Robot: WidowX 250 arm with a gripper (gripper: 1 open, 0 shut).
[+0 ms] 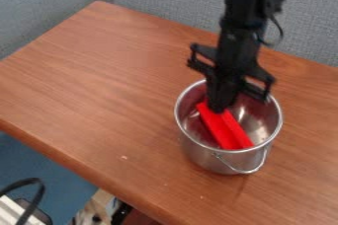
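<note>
A silver metal pot [211, 154] with a wire handle stands on the wooden table at the right. Inside it lie red bars [227, 128], leaning along the pot's interior. My black gripper [219, 99] is over the pot's back left part, its lower end at the upper end of the red pieces. Its fingertips are partly hidden, and nothing clearly shows held between them; it appears shut.
The wooden table [93, 91] is clear to the left and back. Grey panels stand behind it. Cables and a white object [16, 211] lie off the table's near left edge.
</note>
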